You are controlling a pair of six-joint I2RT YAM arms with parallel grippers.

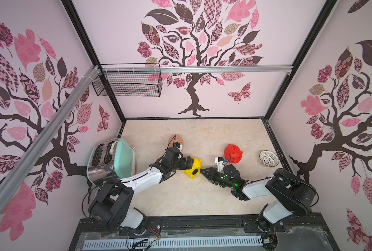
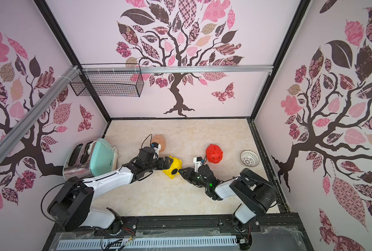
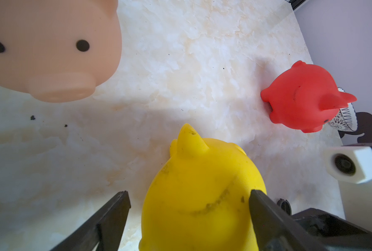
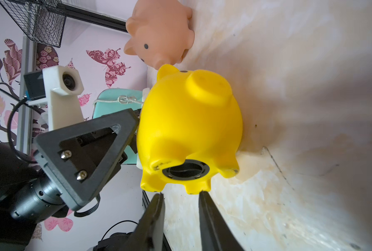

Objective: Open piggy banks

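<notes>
A yellow piggy bank [image 4: 190, 117] lies with its black-ringed round opening [image 4: 185, 170] facing my right gripper, whose parted fingers are just short of it. My left gripper is over the yellow bank, its fingers on either side, open; whether they touch it is unclear. A peach piggy bank [image 4: 163, 29] stands behind, and a red piggy bank [image 3: 298, 96] rests to the right.
A mint toaster-like appliance [image 1: 123, 159] stands at the left edge. A white patterned bowl [image 1: 268, 158] sits at the right. A wire basket [image 1: 127, 81] hangs high on the back left. The back of the tabletop is clear.
</notes>
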